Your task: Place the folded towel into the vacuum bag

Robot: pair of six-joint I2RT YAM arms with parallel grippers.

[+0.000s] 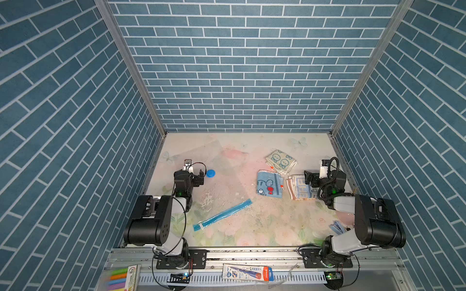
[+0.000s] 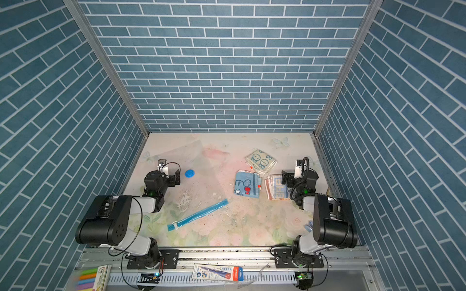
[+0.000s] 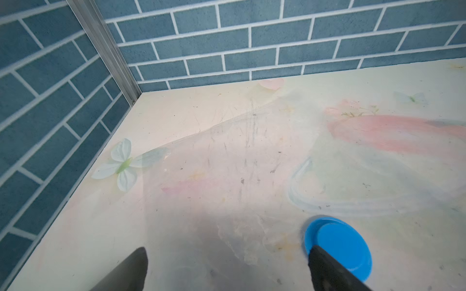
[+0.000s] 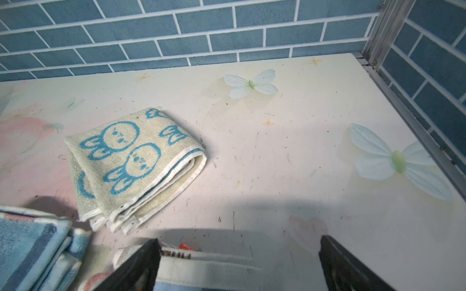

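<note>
Three folded towels lie on the table's right half: a cream rabbit towel (image 1: 280, 160) at the back, a blue one (image 1: 269, 182) with a red motif, and a striped one (image 1: 298, 186). A clear plastic bag (image 3: 218, 160) lies flat on the left half. My left gripper stands open over its near part, holding nothing. My right gripper is open above the striped towel, nothing held.
A blue round cap (image 3: 339, 245) lies by the left gripper. A blue zipper slider strip (image 1: 222, 214) lies at the front left. The front centre and back right corner of the table (image 1: 310, 228) are mostly clear.
</note>
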